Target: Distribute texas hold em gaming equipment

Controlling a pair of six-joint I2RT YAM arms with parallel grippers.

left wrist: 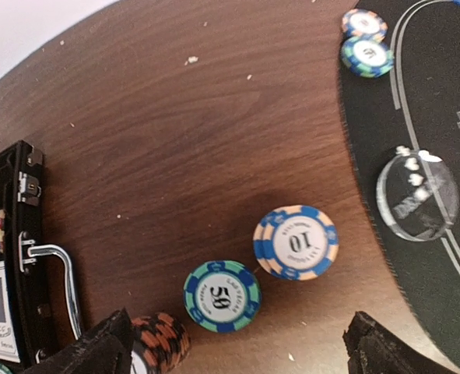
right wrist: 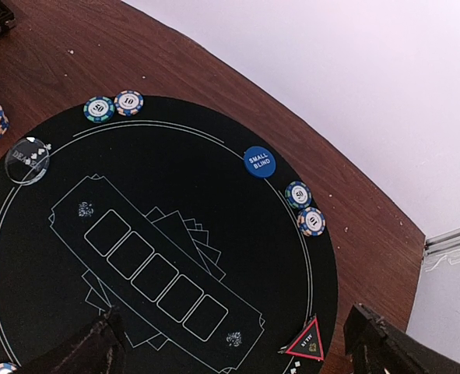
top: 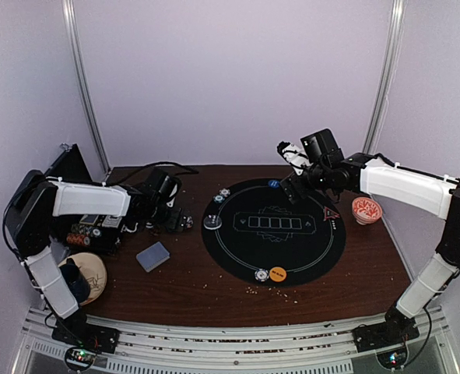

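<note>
My left gripper is open above the loose chips left of the poker mat (top: 276, 249): a green 50 chip (left wrist: 222, 294), a blue-orange 10 stack (left wrist: 295, 242) and a red-black stack (left wrist: 156, 343). My right gripper hangs open over the mat's right part. On the mat are the dealer button (right wrist: 28, 161), small blind button (right wrist: 259, 161), orange button (top: 278, 274), all-in triangle (right wrist: 307, 340) and small chip groups (right wrist: 298, 195). The chip case (left wrist: 15, 265) stands at the left.
A blue card deck (top: 152, 257) lies front-left. A plate (top: 96, 276) with a dark mug (top: 73, 282) sits at the front-left corner, and a red-patterned bowl (top: 366, 208) at the right. Walls bound the table at back and sides.
</note>
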